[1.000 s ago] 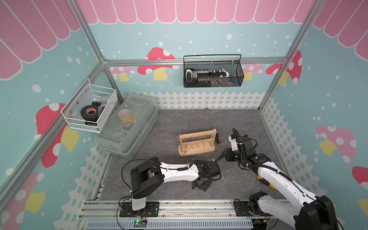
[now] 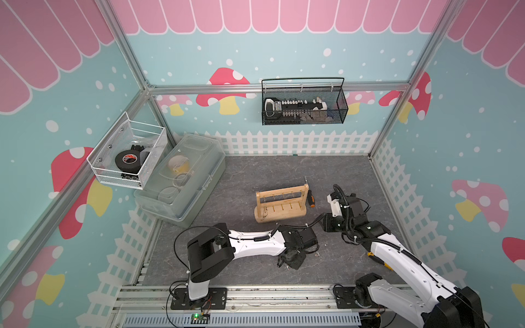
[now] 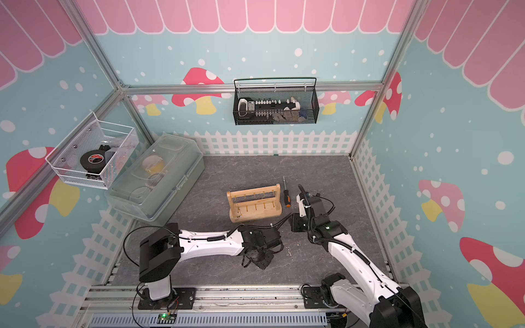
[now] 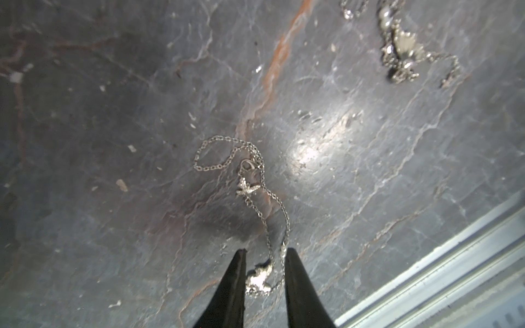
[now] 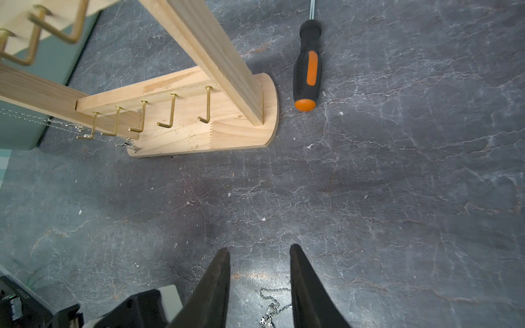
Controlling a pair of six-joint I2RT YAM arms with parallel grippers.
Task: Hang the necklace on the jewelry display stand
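A fine silver necklace point(image 4: 285, 218) with small pendants lies on the grey table in the left wrist view. My left gripper hangs over its lower pendant, fingers open. A second chain with a pendant point(image 4: 407, 46) lies at the upper right of that view. The wooden display stand point(image 2: 280, 215) stands behind my left gripper, with brass hooks and some chain at its left end in the right wrist view. My right gripper is part open, nothing seen between its fingertips, above bare table in front of and to the right of the stand.
A screwdriver point(image 5: 306, 71) lies right of the stand. A large lidded clear box point(image 2: 199, 164) fills the left side. Wire baskets point(image 3: 276, 117) hang on the walls. The table's back right is clear. A metal rail point(image 4: 437, 257) borders the front edge.
My left arm has shifted slightly to the right and toward the back. My right arm has moved very slightly, a little toward the front.
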